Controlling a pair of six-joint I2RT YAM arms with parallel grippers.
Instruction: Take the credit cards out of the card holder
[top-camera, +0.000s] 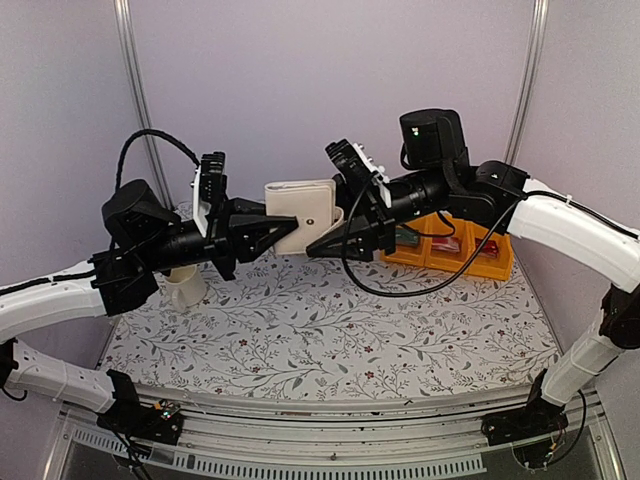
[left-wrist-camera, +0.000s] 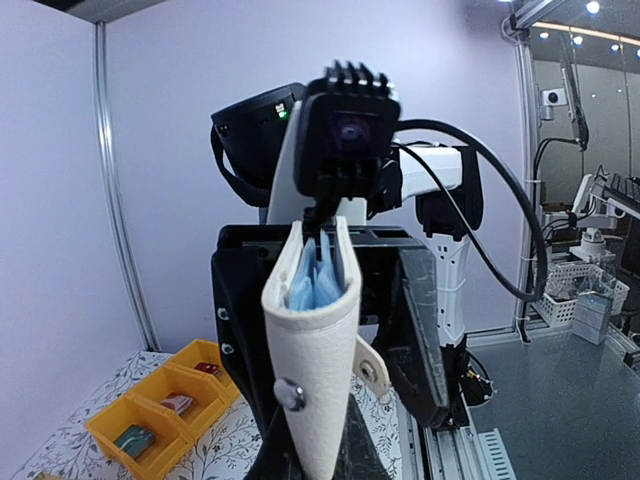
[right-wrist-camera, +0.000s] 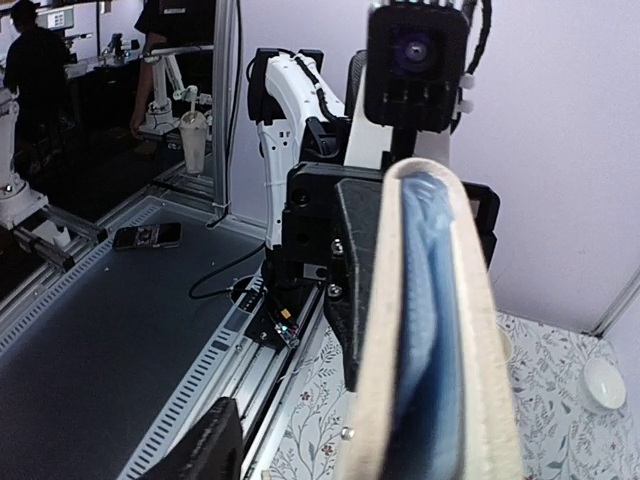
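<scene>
A cream card holder (top-camera: 300, 205) hangs upright above the table, its left part held by my left gripper (top-camera: 282, 230), which is shut on it. In the left wrist view the top of the holder (left-wrist-camera: 312, 350) gapes, showing bluish inner pockets; whether cards sit there I cannot tell. Its snap strap (left-wrist-camera: 371, 368) is unfastened and sticks out to one side. My right gripper (top-camera: 335, 218) is at the holder's right edge, fingers (left-wrist-camera: 425, 345) spread on either side of it. A blurred right fingertip (right-wrist-camera: 215, 440) shows apart from the holder in the right wrist view.
An orange bin (top-camera: 425, 262) with compartments holding small items stands at the back right, behind my right arm. A white mug (top-camera: 185, 287) is on the left of the patterned table. The table's middle and front (top-camera: 330, 340) are clear.
</scene>
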